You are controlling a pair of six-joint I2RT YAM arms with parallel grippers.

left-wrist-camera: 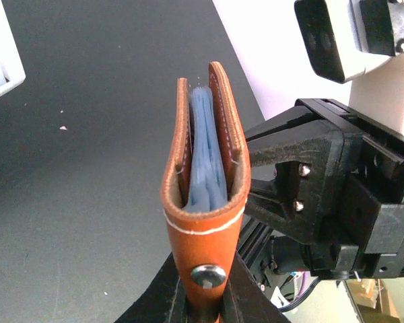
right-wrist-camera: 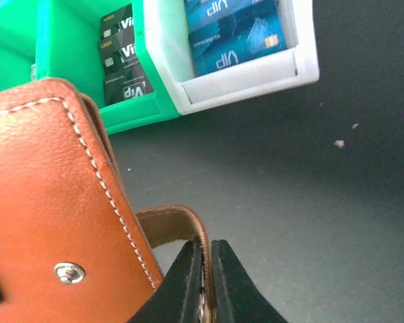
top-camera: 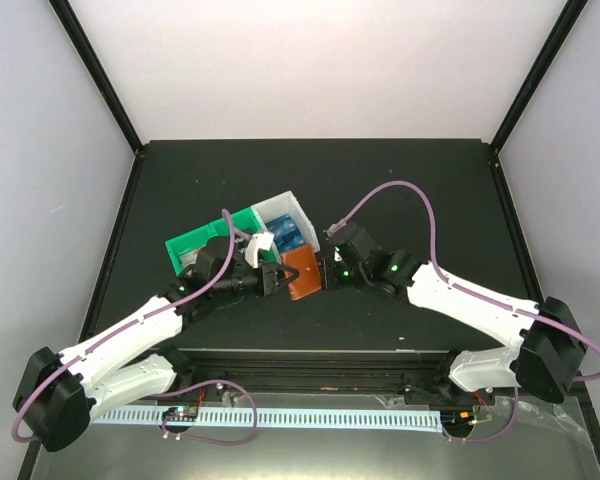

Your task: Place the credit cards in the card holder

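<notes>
The brown leather card holder [top-camera: 302, 272] is held up on edge, with my left gripper [top-camera: 292, 277] shut on it. In the left wrist view its mouth [left-wrist-camera: 196, 161] faces up, and thin bluish sheets [left-wrist-camera: 205, 145] fill the slot; whether they are cards or sleeves I cannot tell. A short strap [right-wrist-camera: 172, 222] curves out from the holder's edge. My right gripper is shut with that strap running edge-on between its fingertips. A silver snap [right-wrist-camera: 69, 272] shows on the holder's face.
Behind the holder stand a green bin [right-wrist-camera: 138, 118] with black cards [right-wrist-camera: 124, 57] and a white bin [right-wrist-camera: 246, 84] with blue VIP cards [right-wrist-camera: 236, 40]. Bare black table [right-wrist-camera: 310, 202] lies to the right and in front.
</notes>
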